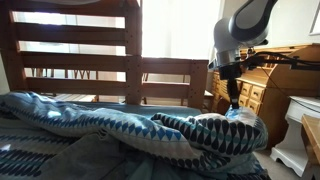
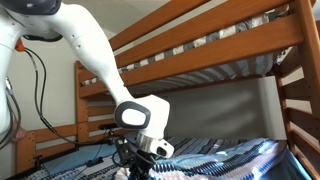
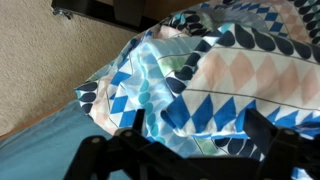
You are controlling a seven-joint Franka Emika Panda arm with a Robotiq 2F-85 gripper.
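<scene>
A patterned blanket [image 1: 140, 128] in blue, white and dark diamonds lies bunched along the bed in exterior view 1. Its folded end [image 3: 245, 80] fills much of the wrist view, with a raised fold running to the right. My gripper [image 1: 234, 104] points down just over the blanket's right end. In the wrist view the dark fingers [image 3: 117, 152] stand wide apart over the cloth, so the gripper is open, and no cloth shows held between them. Exterior view 2 shows the gripper low by the blanket [image 2: 225, 160], its fingertips hard to make out.
The wooden bunk-bed rail [image 1: 75, 62] stands behind the blanket. A wooden desk [image 1: 262, 90] and a white cabinet [image 1: 297, 135] are at the right. Bare carpet [image 3: 45, 70] lies beyond the mattress edge. The upper bunk [image 2: 210, 45] overhangs the bed.
</scene>
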